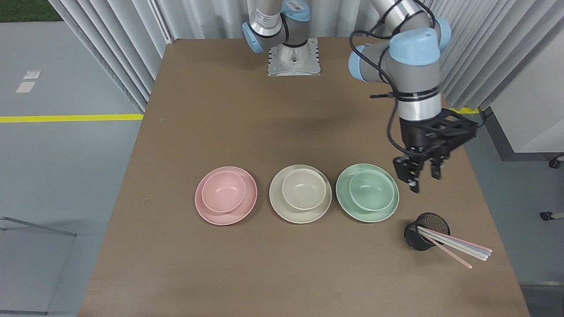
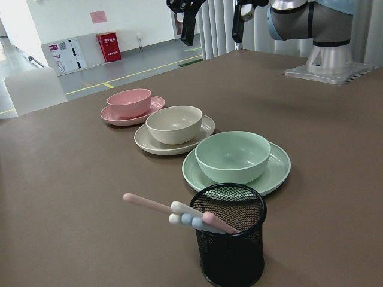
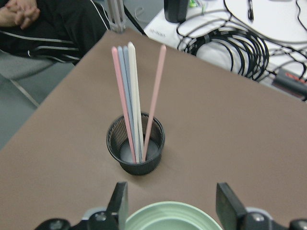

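My gripper hangs above the table behind the black mesh cup, high above the green plate, its fingers apart with nothing between them in the wrist view. The cup holds several pink, white and pale blue chopsticks, leaning over its rim. A pink bowl, a cream bowl and a green bowl sit on matching plates in a row.
The arm's base stands at the back edge. Most of the brown table is clear. In the wrist view a white table with coiled cables and a seated person lie beyond the edge.
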